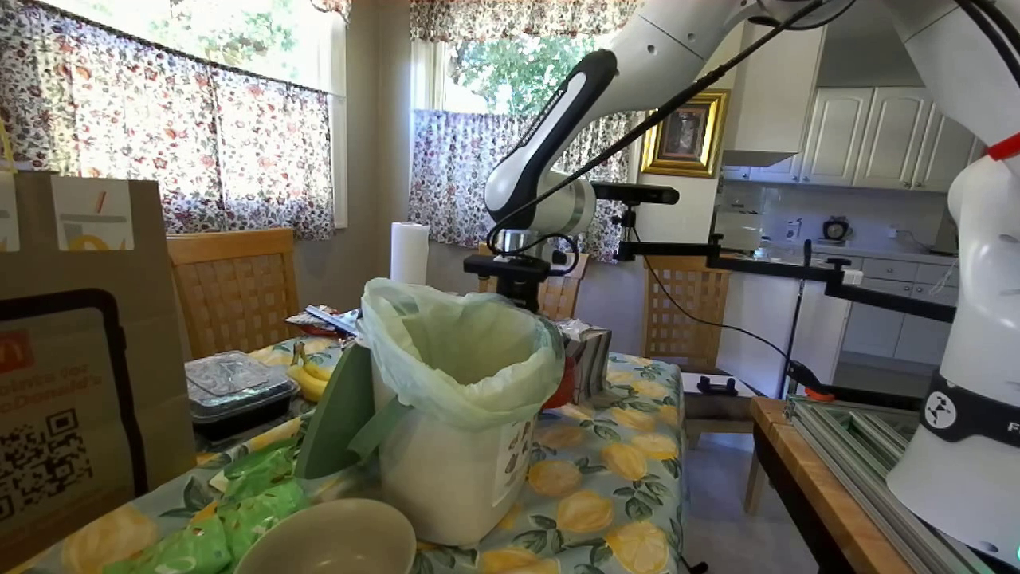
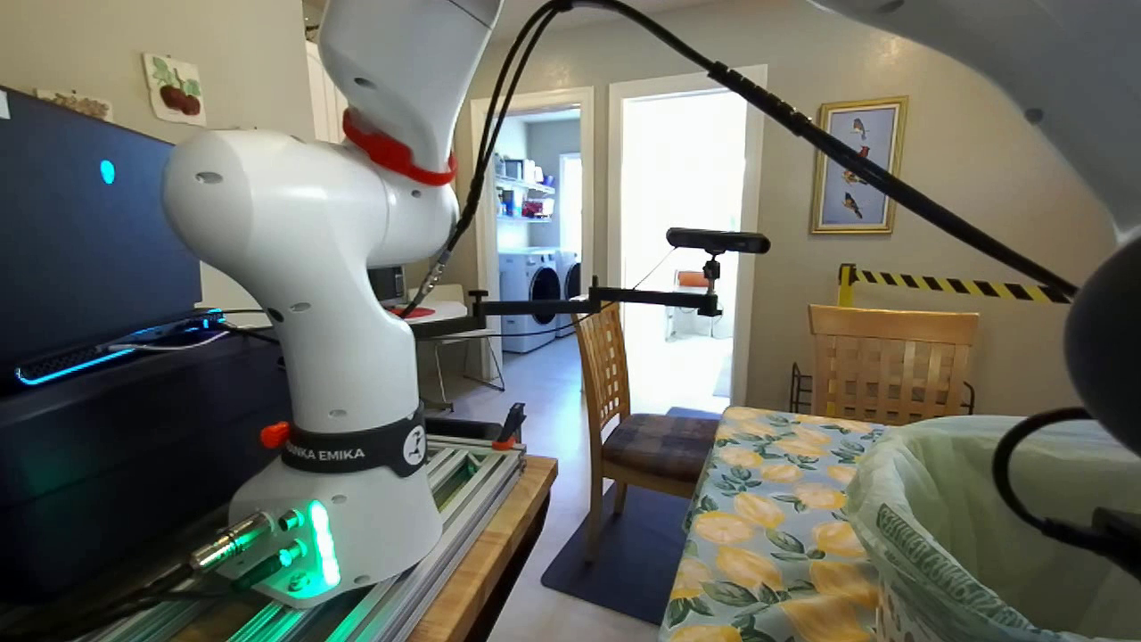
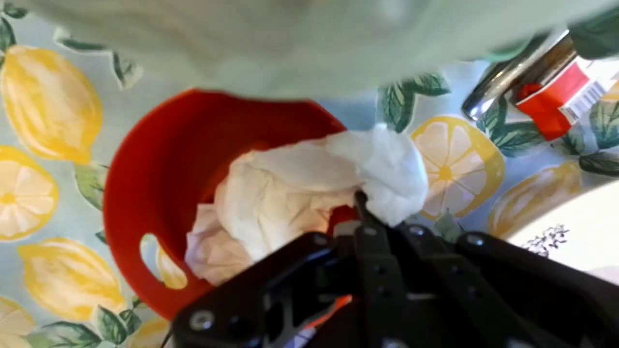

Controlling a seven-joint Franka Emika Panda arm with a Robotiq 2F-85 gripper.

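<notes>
A red bowl [image 3: 145,168] with a handle slot holds crumpled white tissue [image 3: 278,191], which spills over its right side in the wrist view. At that side my gripper is shut on the bowl's rim; tissue covers part of the contact. In exterior view 1, a little of the red bowl [image 1: 562,384] shows behind the white bin [image 1: 435,469], resting on the table. The bin has a pale green liner [image 1: 459,354], open at the top. My fingertips are hidden behind it there.
A striped box [image 1: 593,363] stands behind the bin. In front are a pale bowl [image 1: 335,540] and green packets [image 1: 229,526]; a paper bag [image 1: 76,363] stands at the left. The tablecloth [image 1: 612,459] is clear to the bin's right.
</notes>
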